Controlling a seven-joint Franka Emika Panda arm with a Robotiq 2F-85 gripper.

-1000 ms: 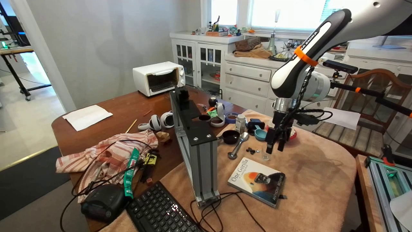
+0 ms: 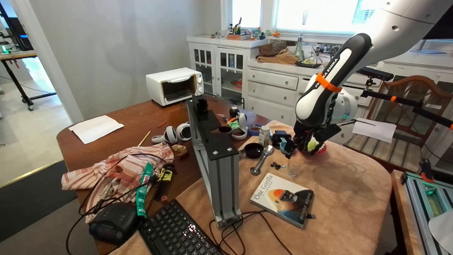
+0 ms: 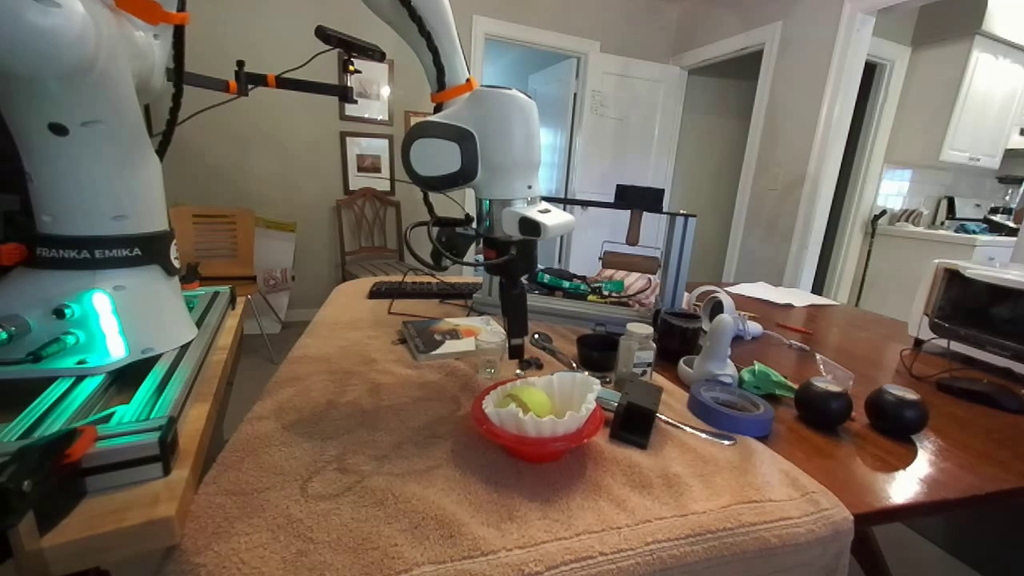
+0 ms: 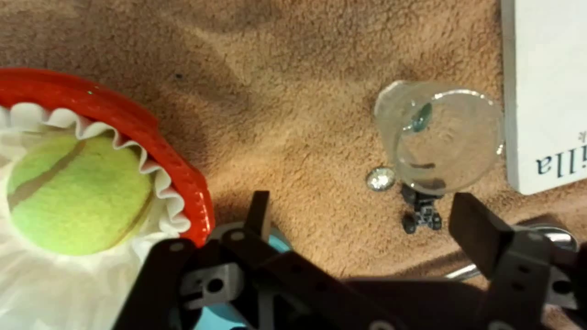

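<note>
In the wrist view my gripper stands open, its two dark fingers wide apart with towel and some small black pieces between them. Past the left finger a yellow-green tennis ball (image 4: 80, 192) rests in a white paper liner inside a red bowl (image 4: 181, 192). A clear glass (image 4: 448, 140), with a small green piece visible through it, stands beyond the right finger. Close to the glass lie a shiny clear bead (image 4: 380, 178) and some small black pieces (image 4: 422, 211). From exterior view 2, the gripper (image 3: 516, 346) points down behind the red bowl (image 3: 538, 446), near the glass (image 3: 490, 352).
The book (image 2: 283, 197) lies beside the glass. Around the gripper are a metal spoon (image 2: 262, 160), a black cup (image 2: 253, 150), a white bottle (image 2: 264, 136) and a black block (image 3: 636, 413). A metal frame (image 2: 221, 182) rises left of them. Open towel (image 3: 317, 461) lies on the robot-base side.
My gripper has moved left and away from exterior view 1's camera, and its wrist has turned. It no longer hangs in front of the glass there. The objects on the table look unmoved.
</note>
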